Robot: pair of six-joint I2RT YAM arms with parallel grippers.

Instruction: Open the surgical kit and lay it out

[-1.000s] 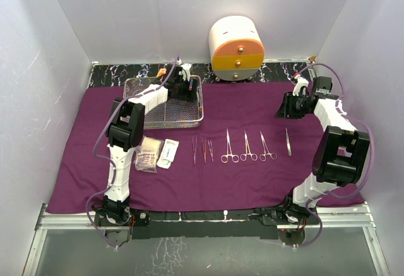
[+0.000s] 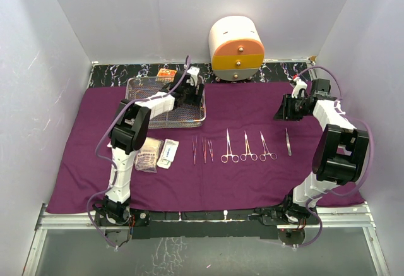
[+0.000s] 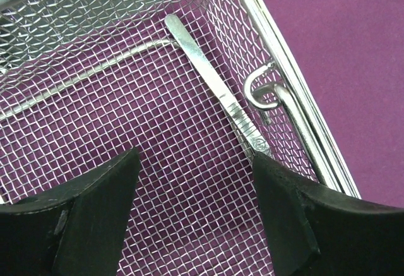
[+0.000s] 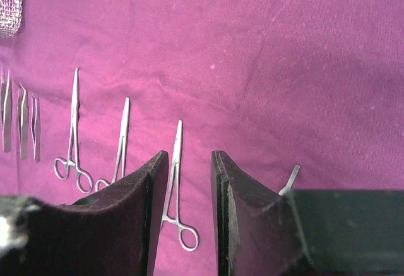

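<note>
My left gripper is open inside the wire mesh tray. Between and just beyond its fingers lies a flat steel instrument along the tray's side wall. On the cloth, tweezers, several scissor-like instruments and a slim blade-like tool lie in a row. My right gripper hangs above the cloth behind that row, fingers part apart, holding nothing visible.
A packet and white packs lie in front of the tray. A small drawer cabinet stands at the back. The cloth right of the tray, behind the row, is clear.
My left gripper has shifted slightly to the right, and the tray has moved a little rightward too. The right arm has barely moved.
</note>
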